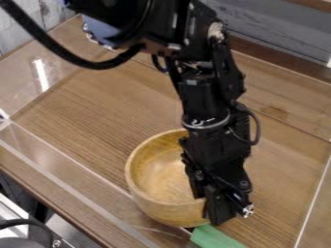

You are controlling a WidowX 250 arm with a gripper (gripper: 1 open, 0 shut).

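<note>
A wooden bowl (155, 174) stands near the front edge of the wooden table. My black gripper (220, 201) reaches down at the bowl's right side, its fingers over or on that rim. It appears shut, but what lies between the fingertips is hidden by the gripper itself. A green object (214, 238) lies just below the gripper, partly cut off by the frame's bottom edge.
The tabletop (97, 102) is clear to the left and behind the bowl. A wall runs along the back, and black cables hang at the upper left and lower left.
</note>
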